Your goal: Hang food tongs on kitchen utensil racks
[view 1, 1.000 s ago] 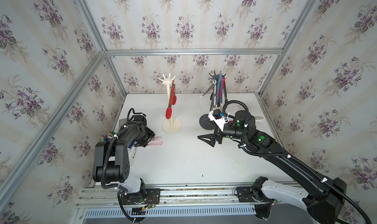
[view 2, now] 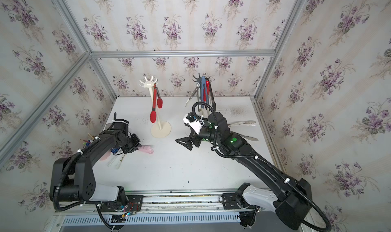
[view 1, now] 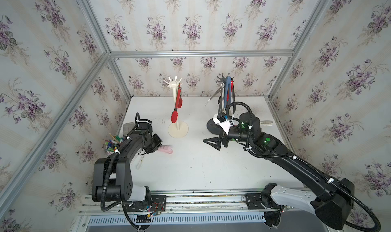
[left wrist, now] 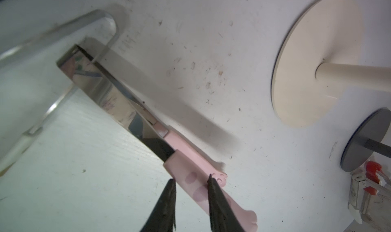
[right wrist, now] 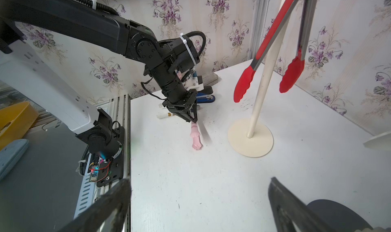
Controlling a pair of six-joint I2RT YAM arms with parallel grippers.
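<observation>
Pink-ended food tongs with a shiny metal bend (left wrist: pixel 103 95) fill the left wrist view, their pink arm (left wrist: pixel 191 175) running past my left gripper. Its fingertips stand apart at either side of that arm. Whether they press on it cannot be made out. From the top left, the tongs' pink end (view 1: pixel 165 149) pokes out beyond my left gripper (view 1: pixel 156 145), low over the table. My right gripper is open and empty above the table's middle. Red-tipped tongs (view 1: pixel 175 112) hang from the cream rack (view 1: pixel 178 130) at the back.
A dark rack (view 1: pixel 213 126) with several utensils hung on it stands back right, partly behind my right arm. Pens (view 1: pixel 112 143) and other items crowd the left edge. Utensils (view 2: pixel 243 123) lie on the right side. The front middle of the table is bare.
My left gripper and the pink end of the tongs have shifted slightly right, and that end is blurred now. The red tongs hang still on their rack. The right gripper has shifted slightly left.
</observation>
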